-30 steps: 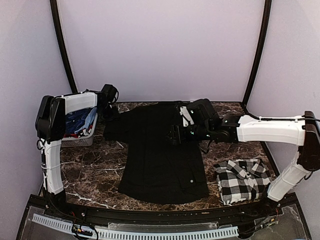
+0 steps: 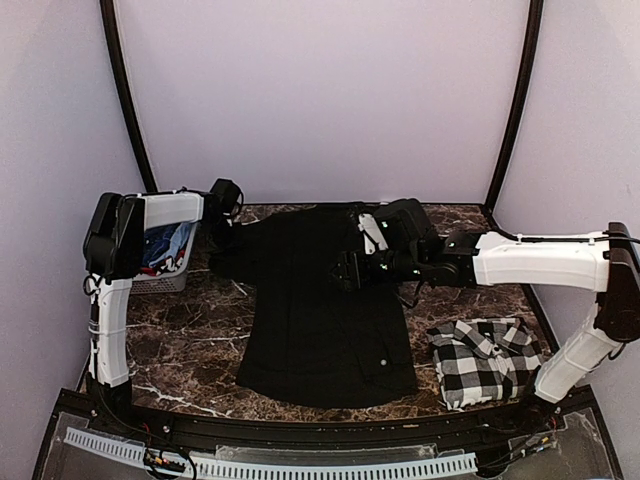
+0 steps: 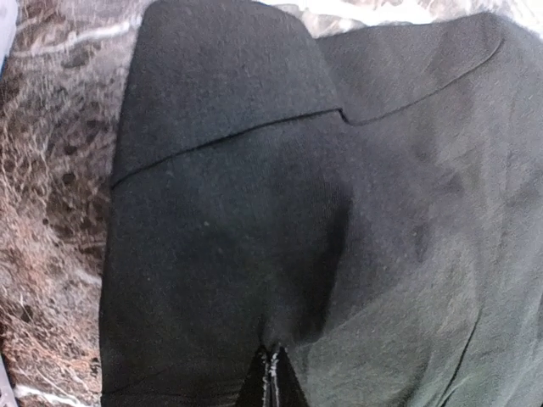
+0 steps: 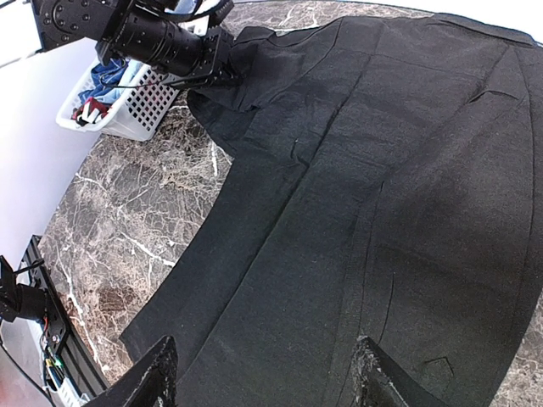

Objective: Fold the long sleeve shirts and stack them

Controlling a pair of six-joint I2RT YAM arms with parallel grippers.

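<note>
A black long sleeve shirt lies spread over the middle of the table, its left sleeve doubled near the basket. My left gripper is shut on that sleeve area, pointing down at the cloth; whether fabric is between its fingers cannot be seen. My right gripper hangs above the shirt's upper right part, part open, with only the shirt visible between its fingers in the right wrist view. A folded black-and-white checked shirt lies at the front right.
A white basket of clothes stands at the back left, beside the left arm. Bare marble table shows at the front left. Walls close in the sides and back.
Over the last second my left arm has moved slightly right and down toward the sleeve. The right arm and the shirts look almost unchanged.
</note>
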